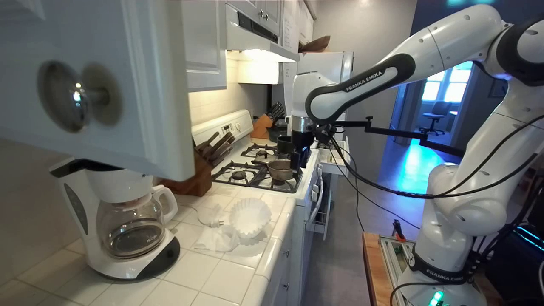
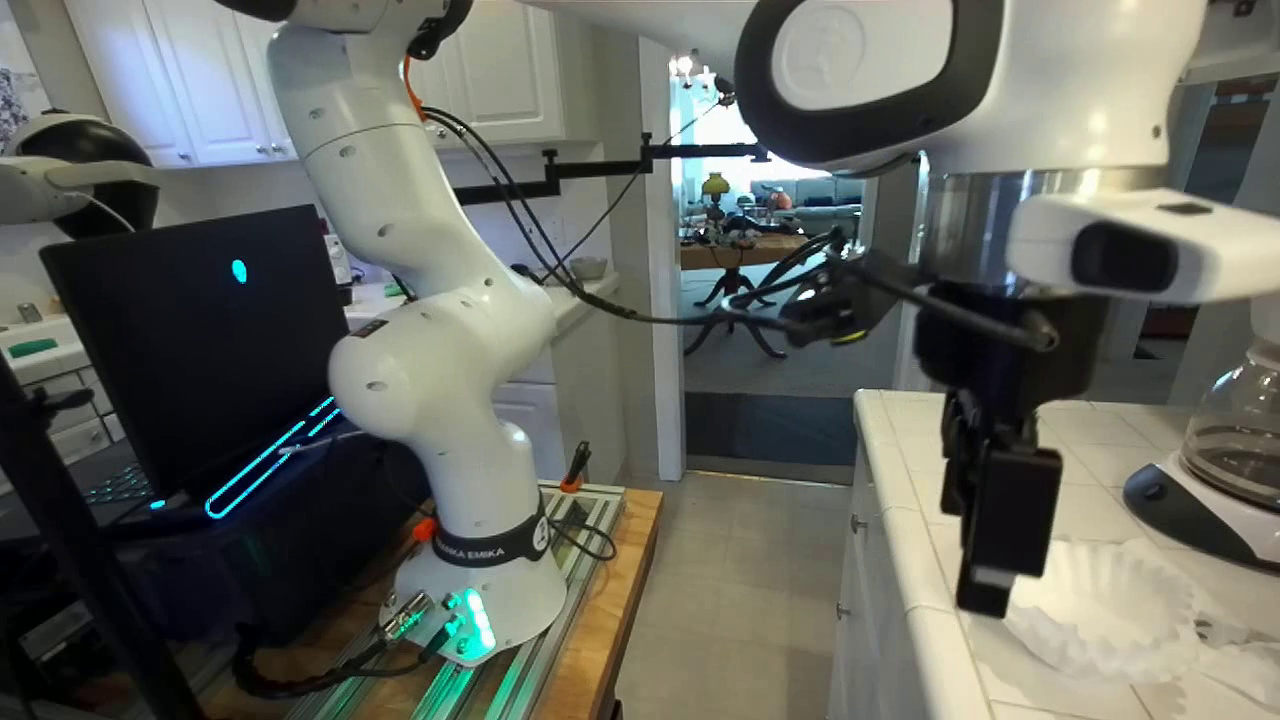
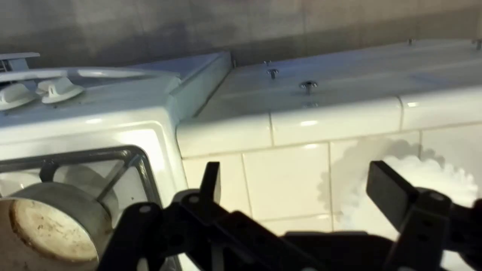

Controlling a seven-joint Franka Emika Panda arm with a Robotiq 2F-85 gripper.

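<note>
My gripper stands open, its two dark fingers wide apart and nothing between them. In exterior view 1 the gripper is over the front edge of the stove, close to a small grey pan on the front burner. That pan shows at the lower left of the wrist view, left of the fingers. A white fluted paper coffee filter sits on the tiled counter. In the wrist view the filter lies below and behind the right finger, partly covered by it.
A coffee maker with a glass carafe stands on the counter, near a loose plug. An open cabinet door hangs above it. Knife blocks and a dark pot are farther back. Bare tile lies between stove and filter.
</note>
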